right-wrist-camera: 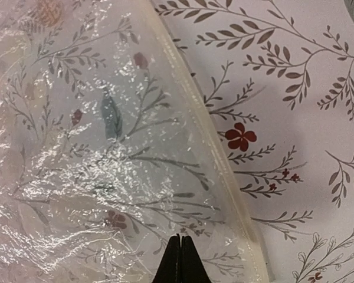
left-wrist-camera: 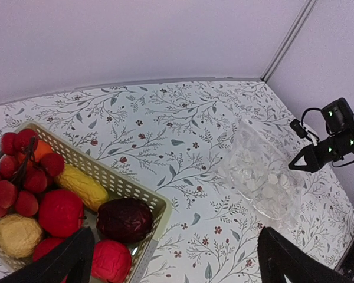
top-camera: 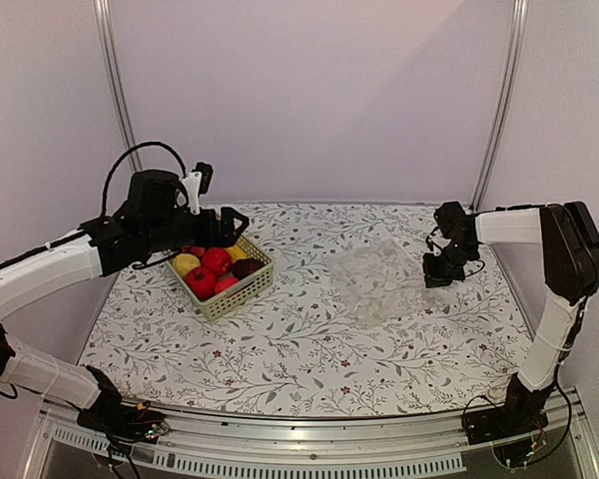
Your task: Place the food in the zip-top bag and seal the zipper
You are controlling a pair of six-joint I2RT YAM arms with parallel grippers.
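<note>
A clear zip top bag point(top-camera: 374, 284) lies flat on the flowered table, its pale zipper strip point(right-wrist-camera: 224, 177) visible in the right wrist view. A perforated basket point(top-camera: 225, 304) at the left holds lychees point(left-wrist-camera: 26, 203), red fruits point(left-wrist-camera: 59, 215), a yellow corn-like food point(left-wrist-camera: 79, 186), a dark purple one point(left-wrist-camera: 124, 218) and more. My left gripper point(top-camera: 228, 228) hangs open and empty above the basket, hiding part of it from the top view. My right gripper point(top-camera: 429, 279) is shut over the bag's right side, with nothing seen between its fingers.
The table point(top-camera: 309, 369) is bare between basket and bag and along the front. Walls point(top-camera: 299, 100) stand at the back and both sides, with metal rails along the front edge.
</note>
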